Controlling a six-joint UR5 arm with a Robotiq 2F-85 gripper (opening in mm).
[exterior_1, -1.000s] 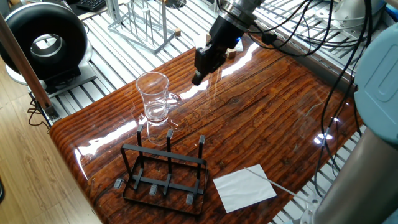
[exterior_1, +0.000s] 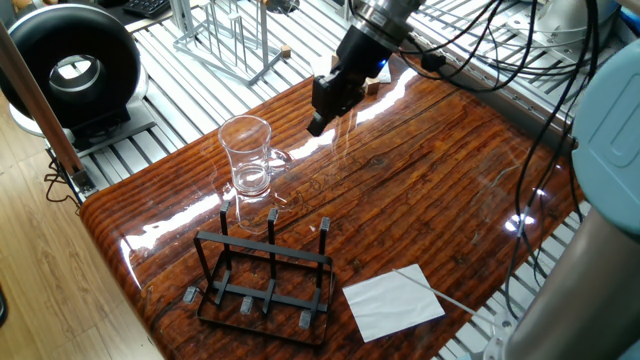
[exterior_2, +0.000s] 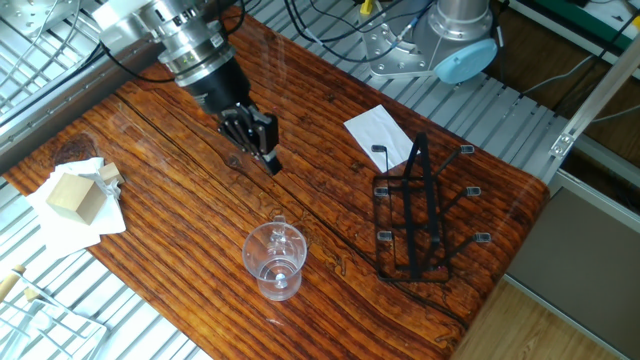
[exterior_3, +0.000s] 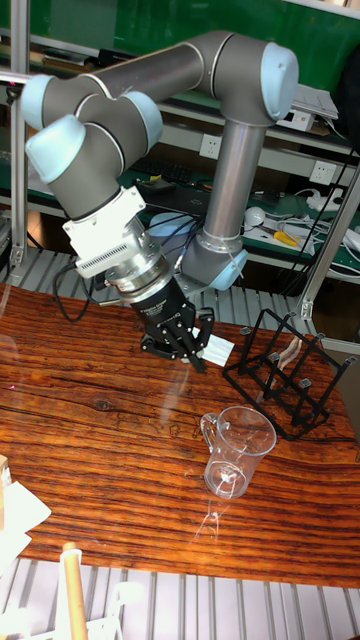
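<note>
A clear glass mug (exterior_1: 248, 160) stands upright on the glossy wooden table, its handle turned toward my gripper's side. My gripper (exterior_1: 318, 127) hangs above the table, apart from the mug. In exterior view 3 the fingers of my gripper (exterior_3: 198, 364) come together at one tip; it looks shut, with nothing showing between them. From exterior view 2, the gripper (exterior_2: 272, 165) is up and to the left of the mug (exterior_2: 276, 262). A black wire rack (exterior_2: 418, 225) with several upright prongs stands on the table, separate from the mug.
A white sheet (exterior_1: 393, 302) lies beside the rack. Wooden blocks (exterior_2: 76, 198) rest on white paper at another table edge. Past the edge, a pale wire rack (exterior_1: 232, 45) and a big black ring-shaped object (exterior_1: 70, 70) stand on slats. The middle of the table is clear.
My gripper has shifted only slightly. The mug, rack and sheet have stayed put.
</note>
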